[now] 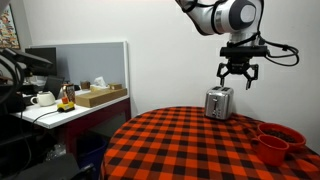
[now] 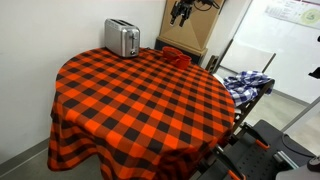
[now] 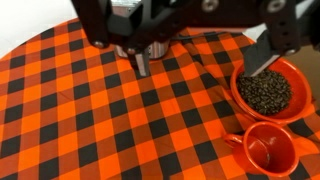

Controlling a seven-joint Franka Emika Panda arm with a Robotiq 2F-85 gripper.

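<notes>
A silver toaster [image 1: 219, 103] stands upright near the back of the round table, and in the wrist view only a small part of it shows behind the gripper. To its right are a red bowl [image 3: 291, 82] holding dark beans [image 3: 266, 92] and, close beside it, a red mug [image 3: 266, 148] that looks empty inside. My gripper [image 1: 237, 84] hangs in the air above and slightly right of the toaster, touching nothing. Its fingers are wide apart with nothing between them; one finger [image 3: 139, 58] shows over the cloth at the left.
A red and black checked cloth [image 1: 180, 145] covers the table, whose front and left are clear. A white side table [image 1: 75, 113] at the left carries a mug [image 1: 43, 99] and boxes [image 1: 97, 97]. The wall is close behind the toaster.
</notes>
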